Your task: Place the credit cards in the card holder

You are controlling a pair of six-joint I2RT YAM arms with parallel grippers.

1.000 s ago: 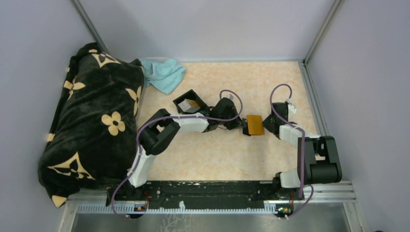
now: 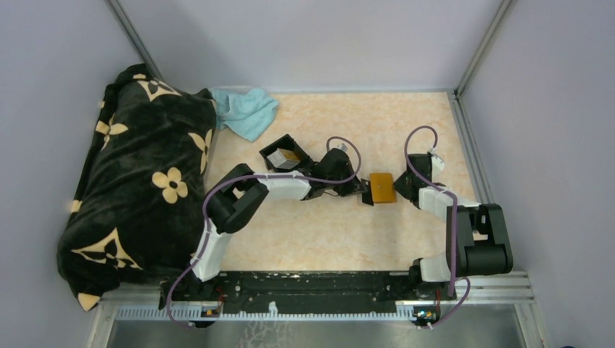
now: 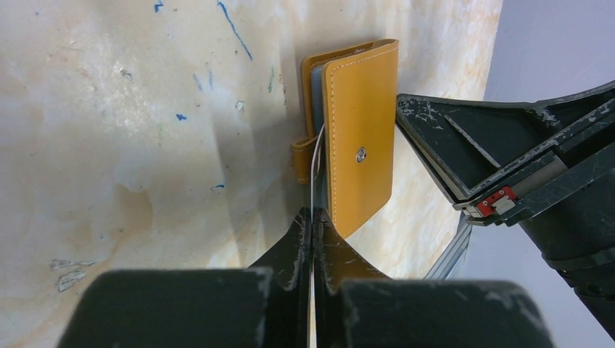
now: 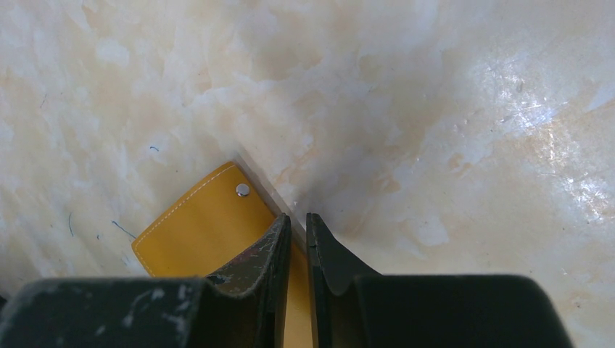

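Observation:
The tan card holder (image 2: 382, 188) stands open on the table in the middle right. My right gripper is shut on its right edge, with the snap button (image 4: 242, 190) just beyond the fingertips. From the left, my left gripper is shut on a thin dark card (image 2: 367, 193). In the left wrist view this card shows edge-on as a thin line reaching up between the holder's flaps. The holder's front flap (image 3: 362, 138) leans over it, so how deep the card sits is hidden. The holder's strap (image 3: 303, 161) lies at its left side.
A black box (image 2: 274, 162) with cards (image 2: 287, 157) inside stands behind my left arm. A blue cloth (image 2: 246, 114) and a dark flowered blanket (image 2: 138, 181) cover the left side. Bare table lies in front of and behind the holder.
My left gripper has shifted slightly left with the card, and a little more of the card shows left of the holder. The right arm and the holder look still.

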